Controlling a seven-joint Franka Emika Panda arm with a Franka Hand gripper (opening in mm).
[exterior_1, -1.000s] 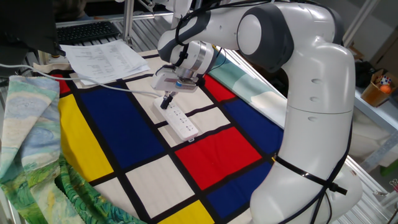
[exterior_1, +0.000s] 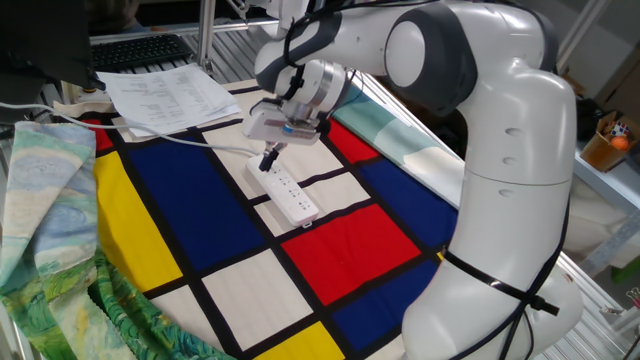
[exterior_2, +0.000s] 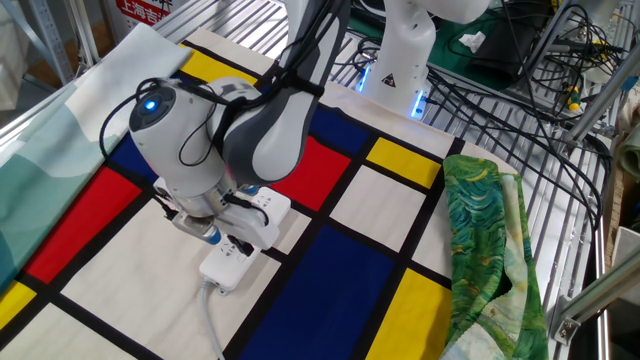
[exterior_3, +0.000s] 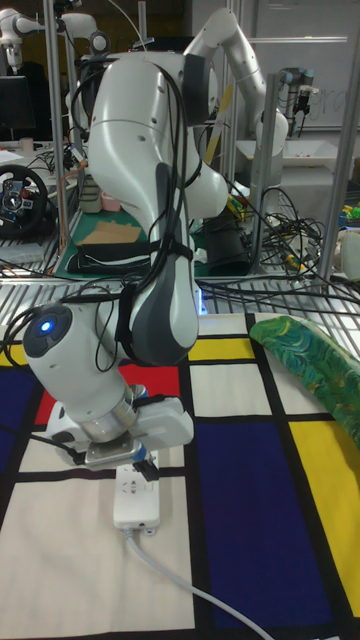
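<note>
A white power strip lies on the patterned cloth, its sockets facing up and a pale cable running from one end. My gripper points down over the strip near its cable end. In exterior view 2, the gripper's hand covers the strip's middle, and dark fingertips show against the white casing. From exterior view 3, dark fingertips appear just above the socket face. Whether they touch the strip, and whether anything sits between them, is too small to tell.
Printed paper lies by the cable. A bunched green and blue painted cloth covers one edge of the table. The colour-block cloth is otherwise mostly bare around the strip. A brown box stands off to the side.
My arm and wrist have shifted slightly in the last second, with the fingers still over the same end of the strip. The power strip has stayed in place.
</note>
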